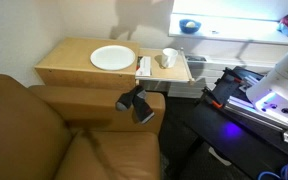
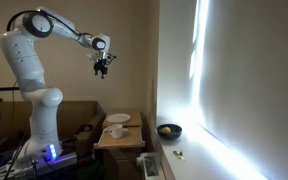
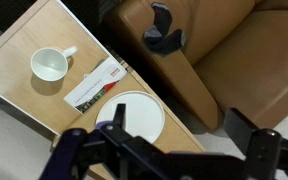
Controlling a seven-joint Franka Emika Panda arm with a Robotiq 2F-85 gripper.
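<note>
High above the wooden table, my gripper (image 2: pixel 101 70) stands open and empty, well apart from everything below. From the wrist, its dark fingers (image 3: pixel 256 140) lie spread along the lower part of the view. A round white plate (image 1: pixel 113 57) rests on the table, looking bare. The white mug (image 1: pixel 169 58) is upright on the same table, and its inside (image 3: pixel 50 65) looks empty. Between plate and mug lies a flat white card (image 3: pixel 95 84) with red and green marks. A dark, sock-like cloth (image 1: pixel 136 103) drapes over the brown sofa's edge.
The brown leather sofa (image 1: pixel 104 155) borders the wooden table (image 1: pixel 68 61). On the windowsill sits a dark blue bowl (image 2: pixel 169 131) with something yellowish in it. A radiator-like white panel (image 1: pixel 209 73) is below the window. Cables lie by the robot's black stand (image 1: pixel 224 140).
</note>
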